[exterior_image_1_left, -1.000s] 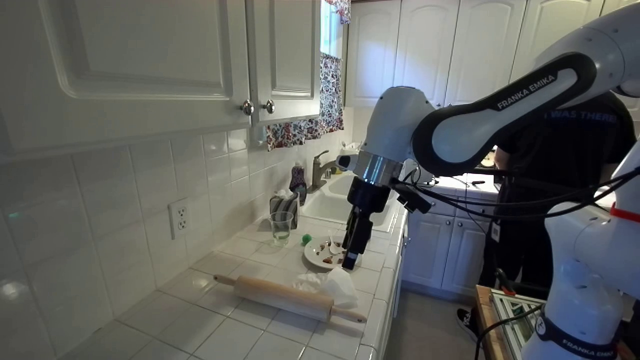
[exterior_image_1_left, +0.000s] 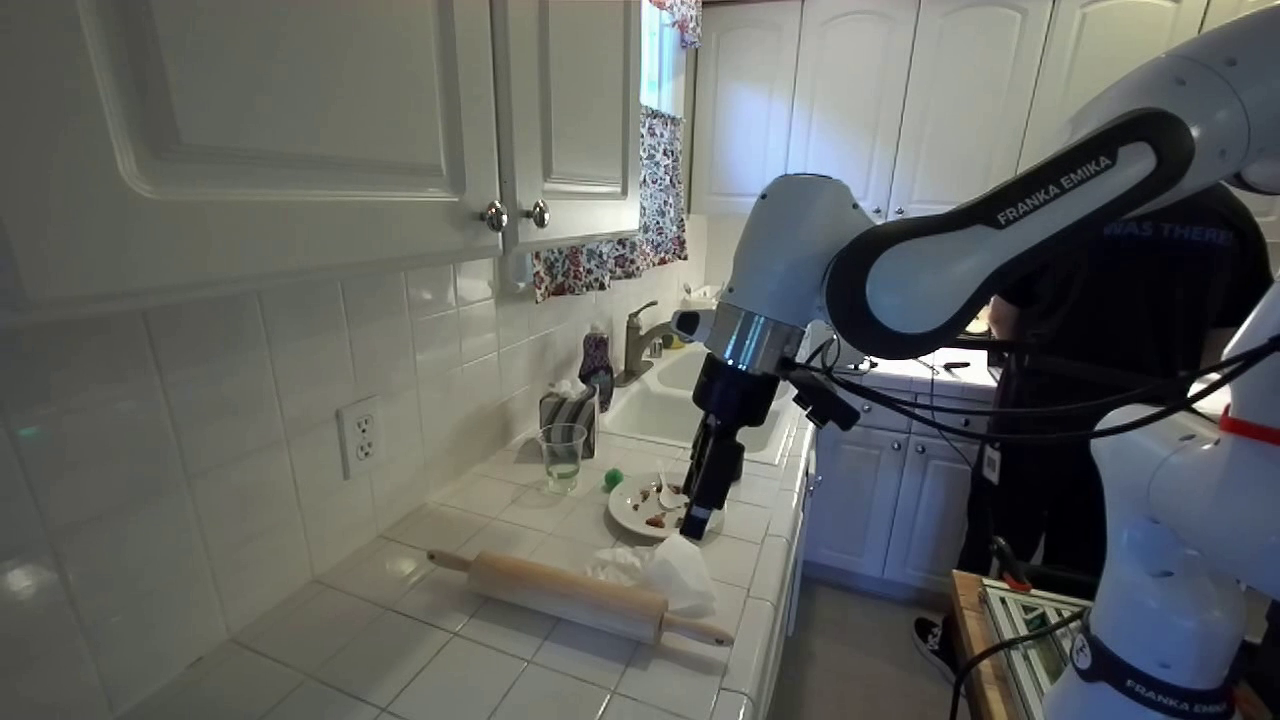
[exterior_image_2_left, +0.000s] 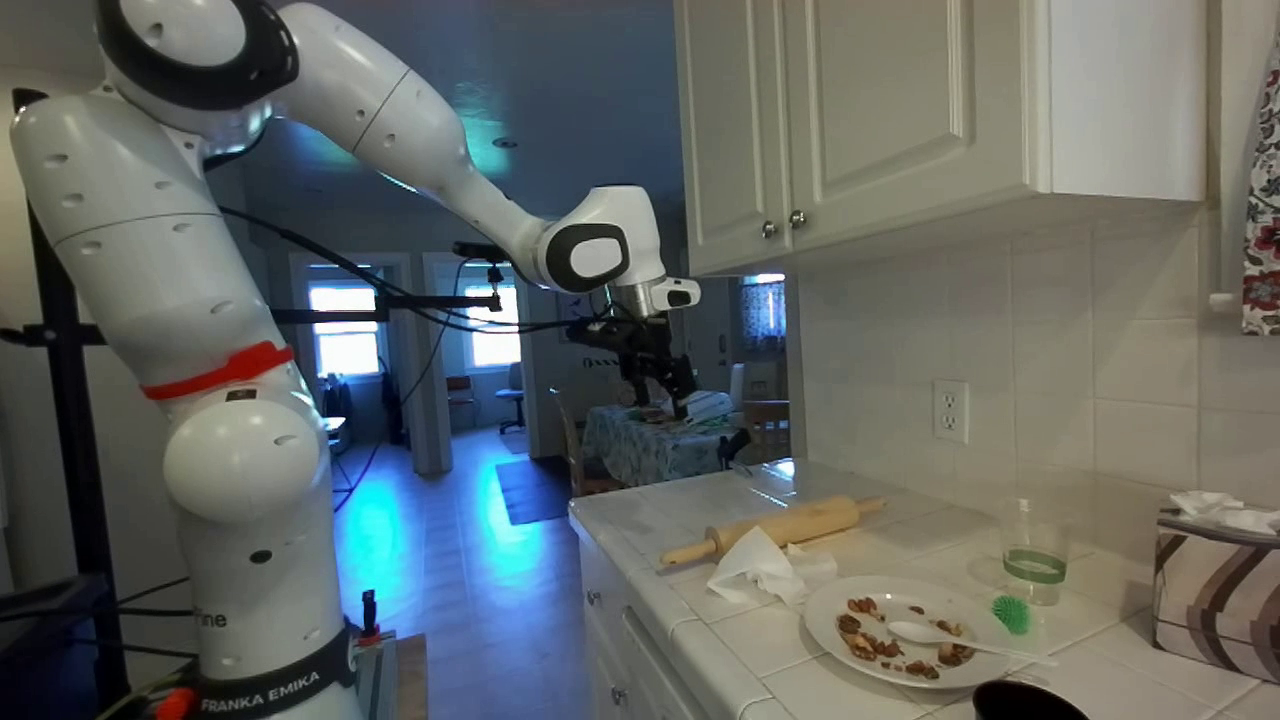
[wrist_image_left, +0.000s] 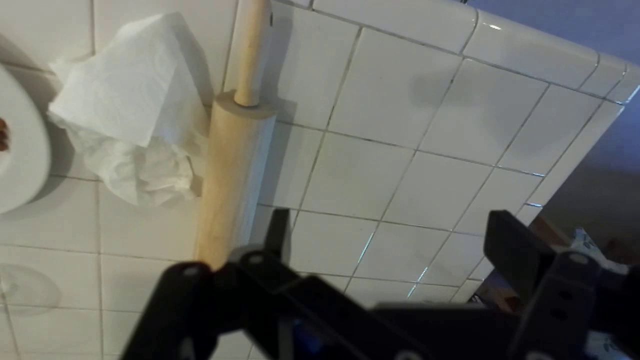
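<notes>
My gripper is open, its two dark fingers wide apart with only bare tile visible beyond the gap. In exterior view 1 the gripper (exterior_image_1_left: 695, 498) hangs above the counter, tilted downward. A wooden rolling pin (exterior_image_1_left: 564, 590) lies across the tiles; in the wrist view its barrel (wrist_image_left: 231, 180) runs partly behind the left finger. Crumpled white paper (wrist_image_left: 135, 108) rests beside the pin. A white plate (exterior_image_2_left: 828, 642) holds brown scraps (exterior_image_2_left: 866, 648) and a white spoon (exterior_image_2_left: 924, 632).
A clear cup (exterior_image_1_left: 561, 456), a green scrubber (exterior_image_2_left: 1011, 614) and a tissue box (exterior_image_2_left: 1218, 600) stand near the wall. Beyond them is the sink (exterior_image_1_left: 624, 414). A dark cup (exterior_image_2_left: 1026, 702) sits near the plate. Tiles on the pin's near side in exterior view 1 are clear.
The gripper's fingertips have shifted very slightly left in exterior view 1. Objects on the counter look unmoved.
</notes>
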